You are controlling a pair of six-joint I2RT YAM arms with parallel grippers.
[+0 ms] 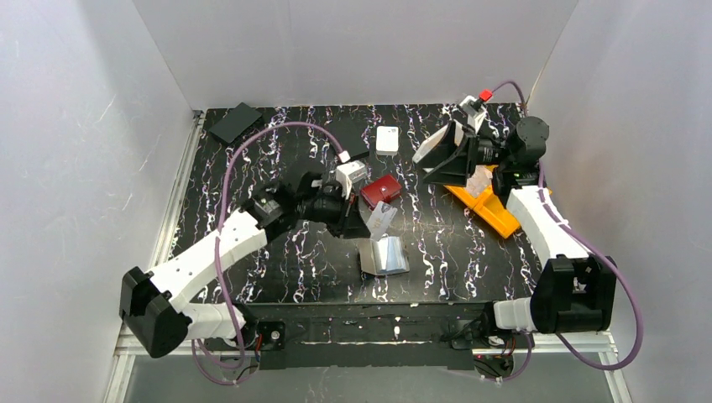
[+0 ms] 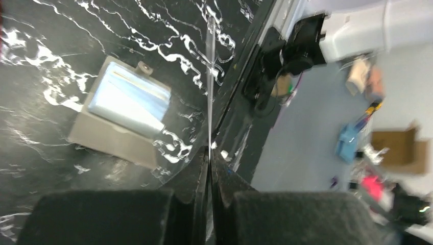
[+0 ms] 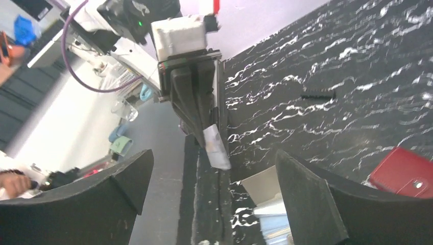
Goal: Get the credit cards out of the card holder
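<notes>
My left gripper is shut on a pale card, seen edge-on in the left wrist view and held clear of the table. Below it, the card holder lies opened out, with pale blue and white cards in it. My right gripper hangs above the right side of the table, its fingers wide open in the right wrist view, nothing between them.
A red wallet lies just behind the card. A white rectangular object and dark flat boxes are at the back. An orange tray is on the right. The front-left table is fairly clear.
</notes>
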